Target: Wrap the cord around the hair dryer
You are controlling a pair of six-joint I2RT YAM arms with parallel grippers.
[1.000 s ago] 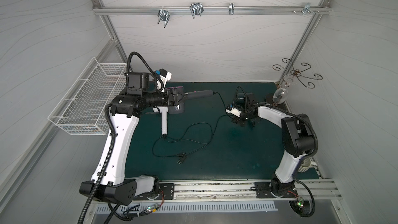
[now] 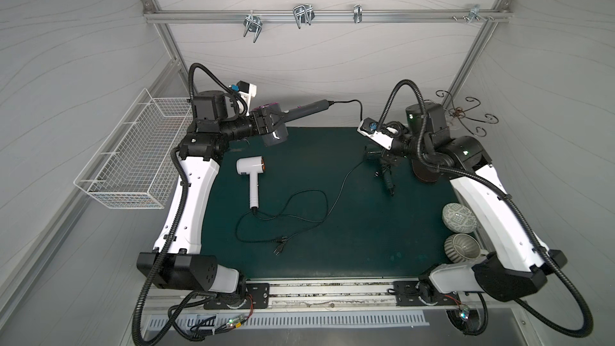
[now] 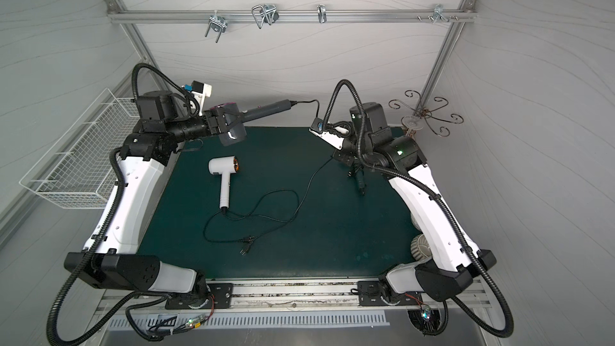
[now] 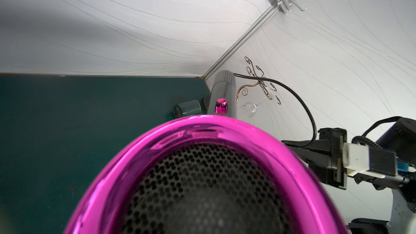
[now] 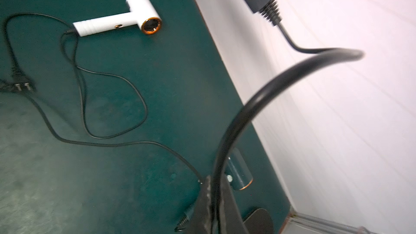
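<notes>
A grey hair dryer with a magenta rim (image 2: 306,110) is held in the air at the back left by my left gripper (image 2: 272,118), shut on it; its pink-ringed mesh end (image 4: 203,123) fills much of the left wrist view. Its black cord (image 4: 294,95) runs from the handle end over to my right gripper, which is shut on the cord. A white hair dryer (image 2: 251,166) lies on the green table with a loosely looped cord (image 2: 307,220) and plug beside it.
A white wire basket (image 2: 134,153) is at the left. Dark items (image 2: 387,179) lie beneath my right arm, ceramic pieces (image 2: 458,218) at the right edge, a metal scroll stand (image 2: 461,115) at the back right. The front middle of the table is mostly clear.
Both grippers have risen, the left carrying the grey hair dryer up, the right lifting the cord up and toward the back; the right arm has extended considerably.
</notes>
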